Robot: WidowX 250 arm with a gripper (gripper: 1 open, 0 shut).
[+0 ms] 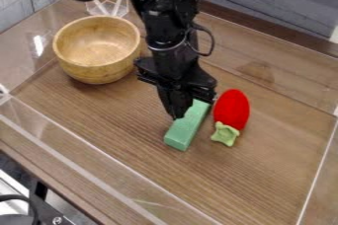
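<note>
My black gripper [172, 99] hangs in the middle of the camera view, shut, with nothing visible between its fingers. It is just above and left of the top end of a green block [187, 130] lying on the wooden table. To the right of the block lies a red oval object [232, 109] with a pale green end [226, 135], like a toy vegetable.
A tan bowl [97, 43] stands at the back left, with a white object [111, 4] behind it. The table [93, 150] is clear at the front and right. A dark cable [16, 207] is at the lower left edge.
</note>
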